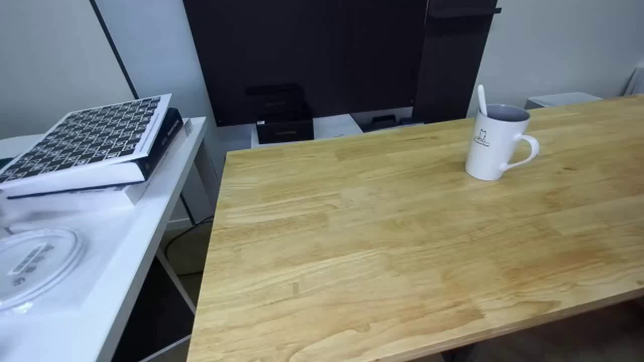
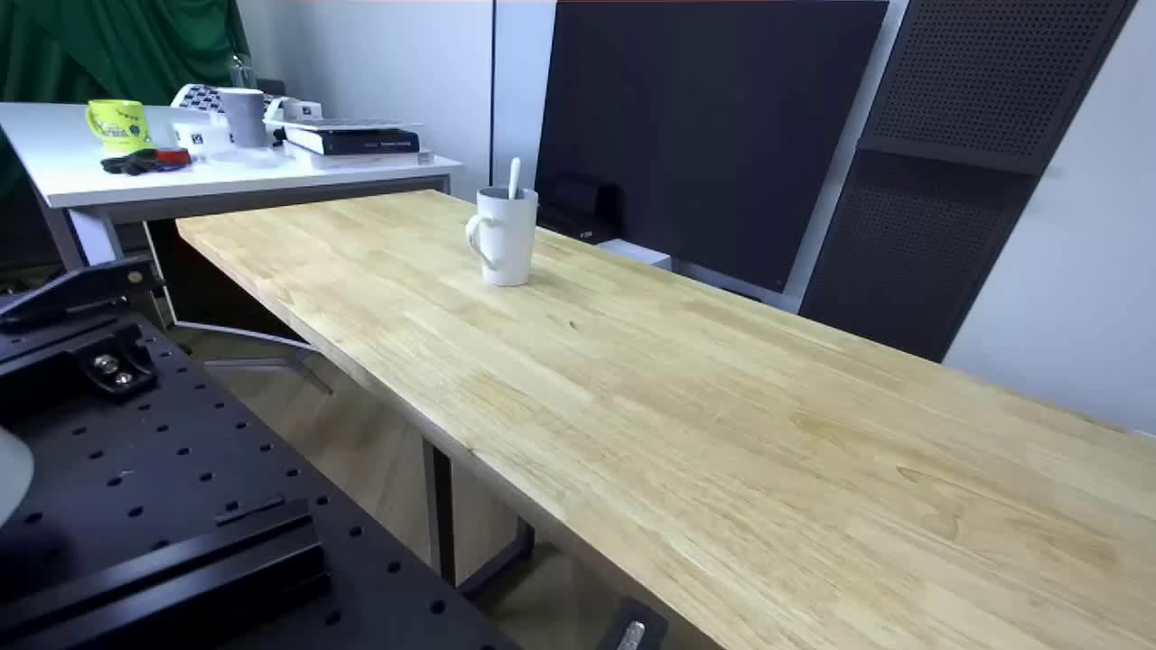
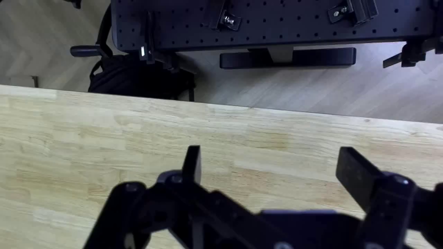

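Observation:
A white mug [image 1: 496, 142] with a grey inside stands upright on the wooden table [image 1: 362, 241], towards the back right in exterior view 1. Its handle points right there, and a white spoon [image 1: 481, 100] leans in it with the end sticking out above the rim. The same mug [image 2: 505, 240] shows in exterior view 2 near the table's far edge. In the wrist view my gripper is open over the wooden tabletop, its fingers wide apart and only bare wood visible between them. Neither exterior view shows the gripper, and the mug is outside the wrist view.
Books [image 1: 90, 142] and a coiled white cable [image 1: 36, 265] lie on a white side table. That table also bears a yellow mug [image 2: 119, 125] and a grey cup [image 2: 244, 117]. A black perforated bench [image 3: 270, 25] lies across a gap. Around the white mug, the wooden top is clear.

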